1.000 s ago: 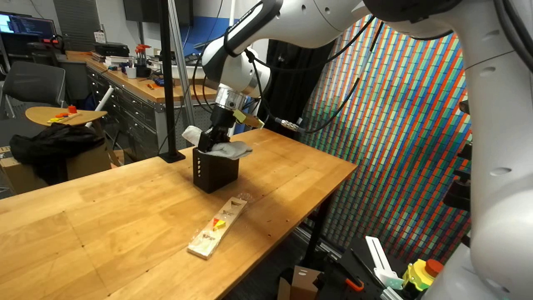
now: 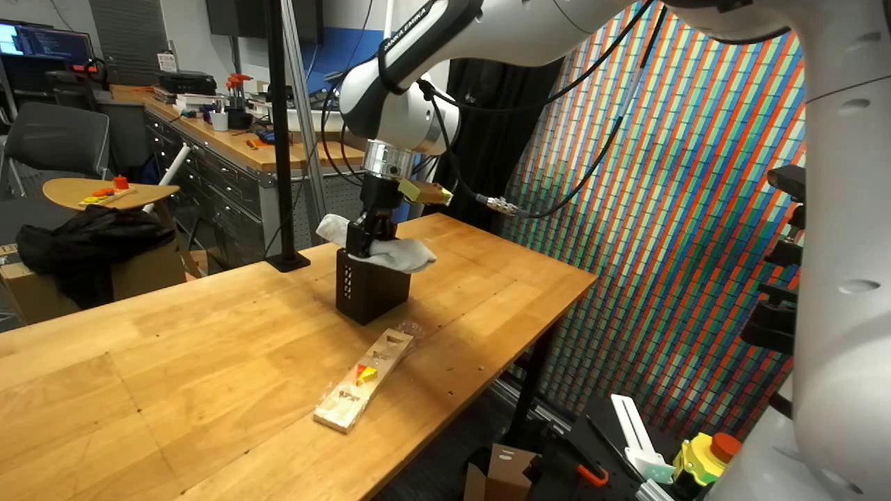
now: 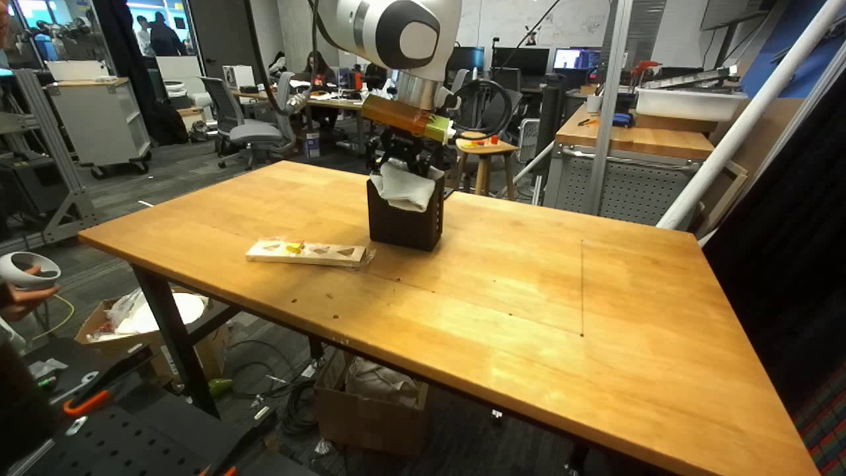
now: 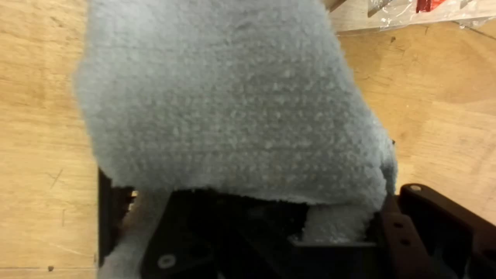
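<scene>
A grey-white cloth (image 2: 399, 254) hangs out on both sides of my gripper (image 2: 360, 249), over the mouth of a black box (image 2: 372, 288). The fingers are shut with the cloth bunched between and around them, at the level of the box's rim. From the other side, the cloth (image 3: 406, 188) droops over the front wall of the box (image 3: 404, 225), just under my gripper (image 3: 406, 164). In the wrist view the cloth (image 4: 232, 107) fills the middle and covers most of the box opening; the fingertips are hidden there.
A pale wooden strip (image 2: 385, 349) with triangular cutouts, clear wrap and a yellow-and-red piece (image 2: 365, 374) lies near the box. A black post (image 2: 288, 260) stands at the table's back edge. Much of the wooden table (image 3: 507, 293) is bare.
My gripper has become more upright and moved slightly right in exterior view 1. The box and cloth have shifted right with it. The wooden strip has stayed put.
</scene>
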